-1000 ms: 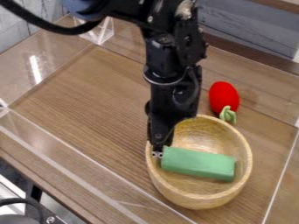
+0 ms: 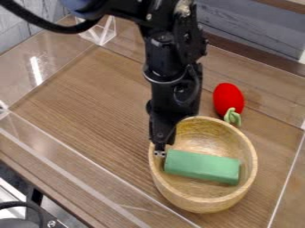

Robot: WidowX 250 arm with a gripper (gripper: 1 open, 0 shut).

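My black gripper [image 2: 162, 135] reaches down from the top centre to the left rim of a round tan bowl [image 2: 210, 199]. Its lower tips sit just over the left inner side of the bowl. A green rectangular block [image 2: 205, 167] lies inside the bowl, close below the fingertips. The gripper looks shut, and I see nothing held between its fingers, though the dark parts make the tips hard to make out.
A red object with a green top [image 2: 230, 101] lies behind the bowl to the right. The wooden table [image 2: 84, 107] is clear on the left. A pale wall runs along the back, and a black cable loops at the lower left.
The arm has shifted very slightly; the bowl, green block and red object look unmoved.
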